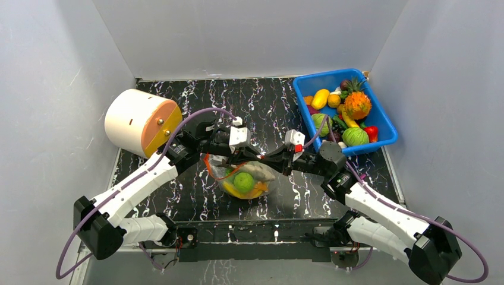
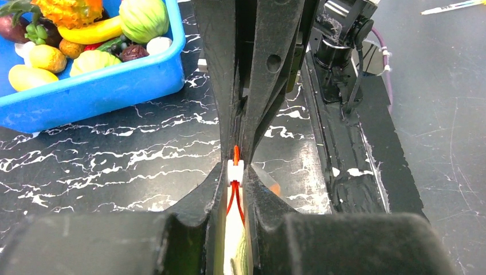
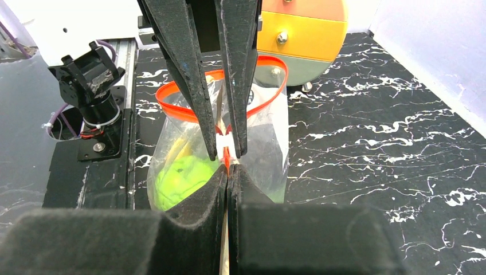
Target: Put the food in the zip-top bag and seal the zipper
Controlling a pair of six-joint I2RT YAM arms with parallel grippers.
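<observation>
A clear bag [image 3: 272,152] with an orange zipper [image 3: 166,106] hangs at mid-table. A green round food [image 1: 243,182] and yellow pieces [image 1: 260,189] show inside it. My left gripper is shut on the white slider [image 2: 235,173], one finger on either side. Facing it, tip to tip, is my right gripper, shut on the narrow orange end of the zipper. In the right wrist view, the zipper stands apart in a wide loop behind the left fingers; the short stretch between slider and right fingertips looks pressed together.
A blue bin [image 1: 380,142] full of toy fruit and vegetables stands at the back right. At the back left lies a white and orange cylinder [image 1: 134,122]. Bare dark marbled table [image 1: 267,98] shows behind the grippers.
</observation>
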